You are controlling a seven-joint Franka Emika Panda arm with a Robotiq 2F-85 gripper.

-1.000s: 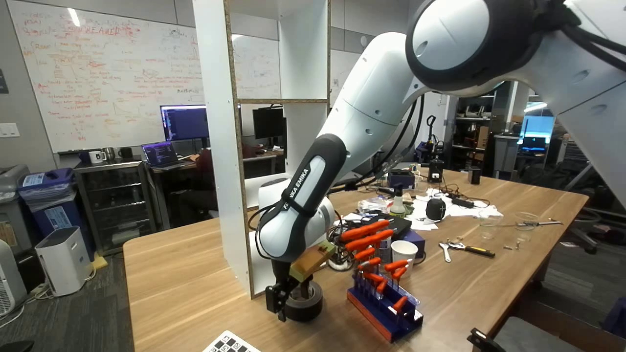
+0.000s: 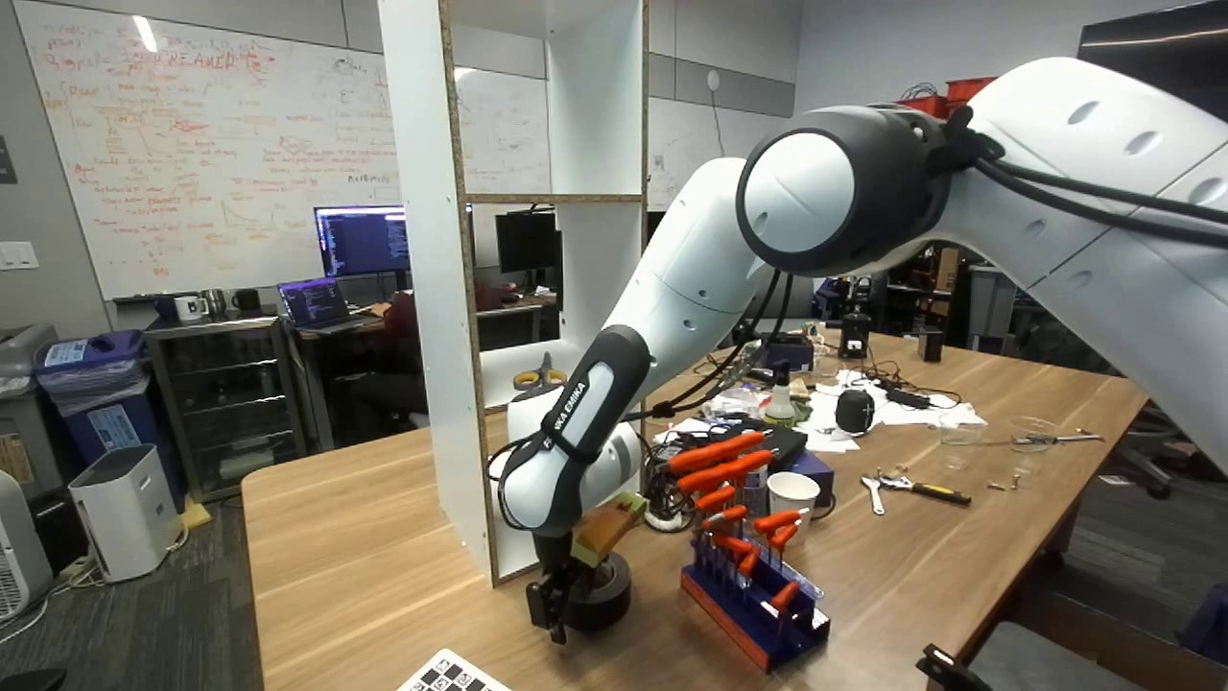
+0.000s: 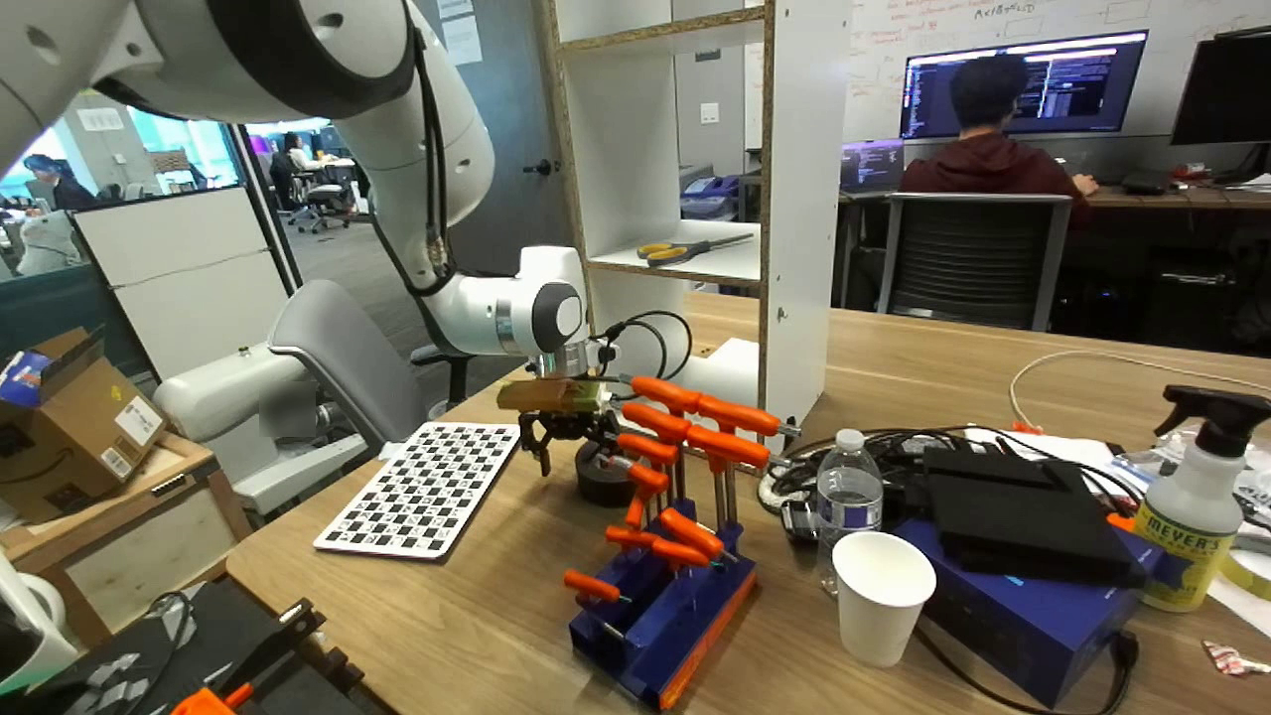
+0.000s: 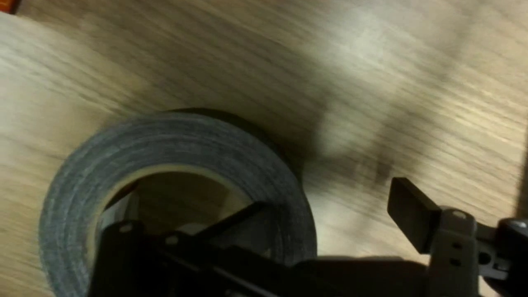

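Observation:
A roll of dark grey tape (image 4: 163, 133) lies flat on the wooden table, its hole facing up. In exterior view 1, the tape roll (image 2: 610, 601) sits just beside the black gripper (image 2: 554, 608). From exterior view 2, the gripper (image 3: 542, 439) is by the roll (image 3: 598, 483), partly behind orange handles. The wrist view has the gripper part open: one finger reaches over the roll's hole and near wall, while the other finger (image 4: 416, 218) is outside the ring with bare table beside it. Whether either touches the tape cannot be told.
A blue rack of orange-handled tools (image 2: 754, 599) stands close to the roll. The white shelf (image 2: 460, 345) rises right behind the gripper, scissors (image 3: 685, 250) on one level. A checkered board (image 3: 423, 489) lies nearby. Beyond the rack are a paper cup (image 3: 882, 590) and bottle (image 3: 848, 500).
The arm has come down and its upper links have shifted left in exterior view 1. My gripper is slightly lower beside the roll, which appears unmoved.

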